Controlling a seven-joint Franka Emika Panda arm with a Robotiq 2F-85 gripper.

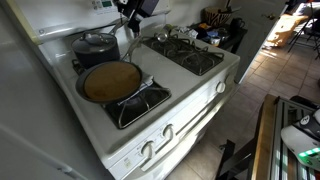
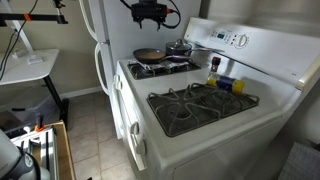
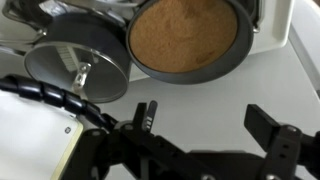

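A dark frying pan (image 1: pixel 112 82) with a brown inside sits on the left front burner of the white stove. Behind it stands a dark pot (image 1: pixel 95 46) with a lid. My gripper (image 1: pixel 134 26) hangs above the stove, high over the pan and pot. In the wrist view, the pan (image 3: pixel 185 36) and the glass-lidded pot (image 3: pixel 82 62) lie beyond my gripper, which is open. Its fingers are wide apart, with nothing held between them. The pan (image 2: pixel 150 54) and pot (image 2: pixel 180 47) also show below the arm in the second exterior view.
The right-hand burners (image 2: pixel 200 108) are bare. A bottle (image 2: pixel 213 70) and a yellow item (image 2: pixel 237 86) stand behind them by the back panel (image 2: pixel 240 42). Knobs (image 1: pixel 147 149) line the stove's front. A white fridge (image 2: pixel 125 35) stands close to the pan's end.
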